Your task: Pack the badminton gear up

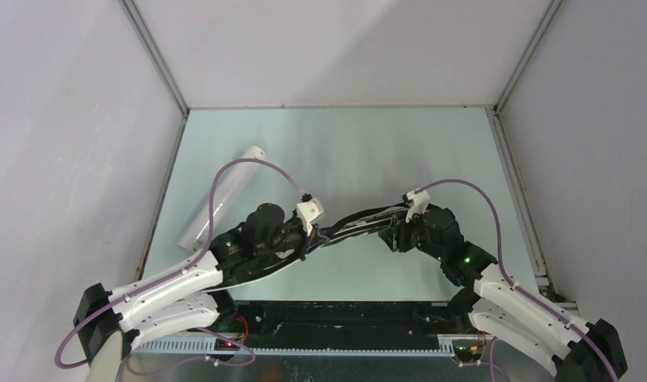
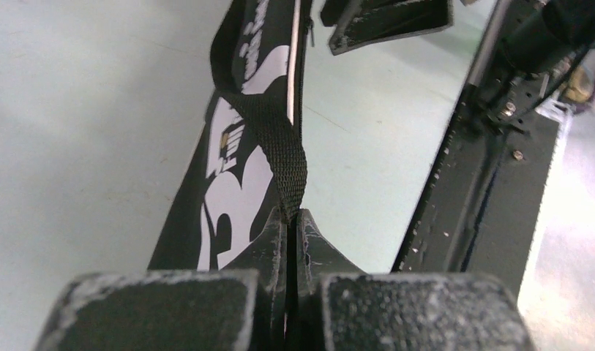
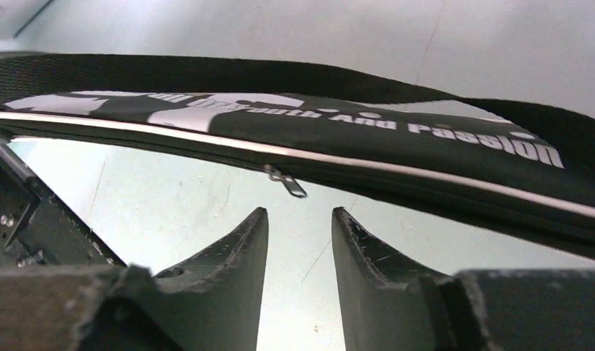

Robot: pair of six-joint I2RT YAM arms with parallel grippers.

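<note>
A long black badminton bag [image 1: 360,219] with white print lies diagonally across the mat. In the left wrist view my left gripper is shut on the bag's webbing strap [image 2: 276,146], which rises from its fingertips. My right gripper is part open, hovering beside the bag's front edge, nothing between its fingers; a metal zipper pull [image 3: 296,189] sits just beyond its tips. The bag's printed face [image 3: 382,146] and long zipper run across the right wrist view.
A white cylindrical tube [image 1: 224,203] lies at the back left of the mat [image 1: 360,143]. The back is otherwise clear; a black rail edge [image 1: 336,322] runs along the front, with walls on the sides.
</note>
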